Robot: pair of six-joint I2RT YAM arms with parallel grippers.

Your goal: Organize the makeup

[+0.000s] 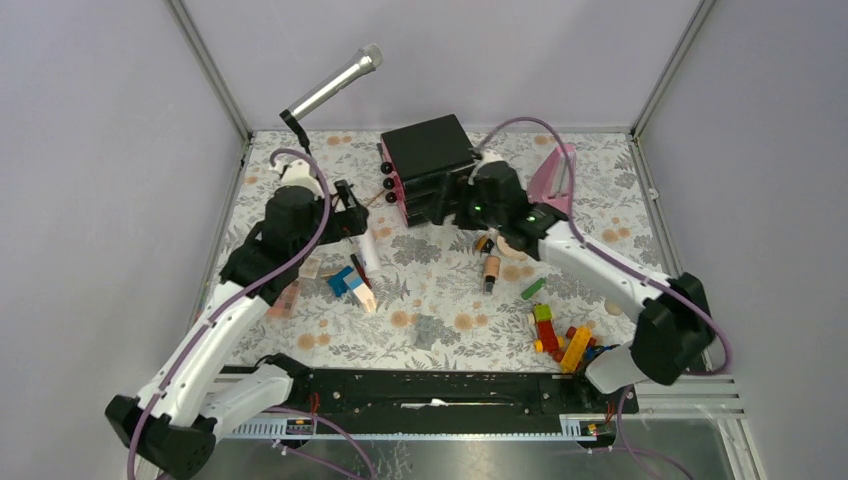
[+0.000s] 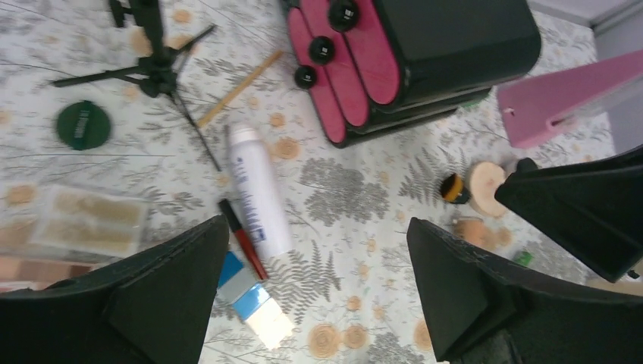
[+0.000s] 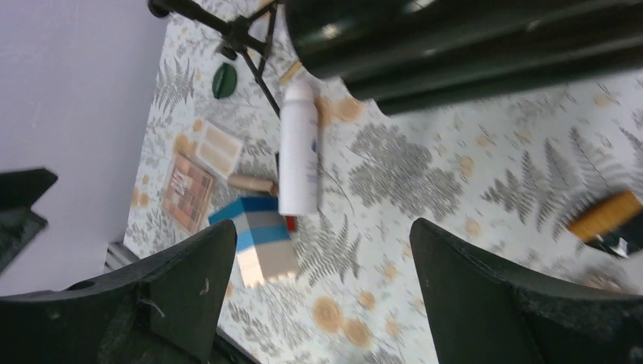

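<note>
A black box with pink drawer fronts (image 1: 432, 145) stands at the back middle. My left gripper (image 1: 356, 207) hangs open left of its knobs, holding nothing. Just right of the box's front lower corner, my right gripper (image 1: 447, 204) is open and empty too. Between the left fingers, in the left wrist view, show a white bottle (image 2: 259, 189) and a black-and-red pencil (image 2: 243, 240) lying side by side on the table below. Left of them lie makeup palettes (image 3: 188, 192). A foundation bottle (image 1: 491, 268) lies near the middle, close to a round beige powder (image 1: 512, 247), partly hidden by the right arm.
A blue-and-white block (image 1: 359, 290) lies below the white bottle. A microphone stand (image 2: 158, 72) rises at the back left. At the right are a pink metronome (image 1: 547, 183), a green piece (image 1: 533, 288) and toy bricks (image 1: 575, 348). The front middle of the table is clear.
</note>
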